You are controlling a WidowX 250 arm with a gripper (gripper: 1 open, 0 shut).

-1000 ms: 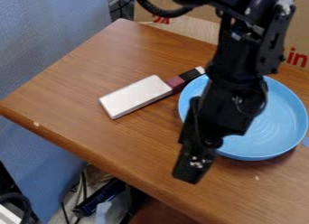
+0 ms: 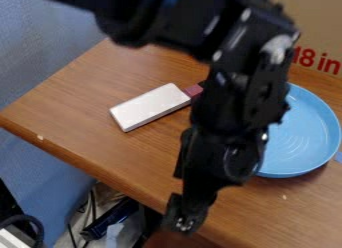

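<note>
My black gripper (image 2: 187, 214) hangs low over the near part of the wooden table, left of and in front of the blue plate (image 2: 301, 137), with my arm hiding part of the plate. Whether its fingers are open or shut is unclear. A white slab-like object (image 2: 147, 106) lies on the table behind the gripper, with a dark red piece (image 2: 193, 90) at its right end, partly hidden by the arm.
The wooden table (image 2: 87, 102) is clear at its left and back left. A cardboard box (image 2: 315, 32) stands at the back right. Cables and other items lie below the table's near left edge.
My gripper has moved toward the front left, down the view toward the table's near edge, and the upper arm now covers more of the back. The plate and white object have stayed put.
</note>
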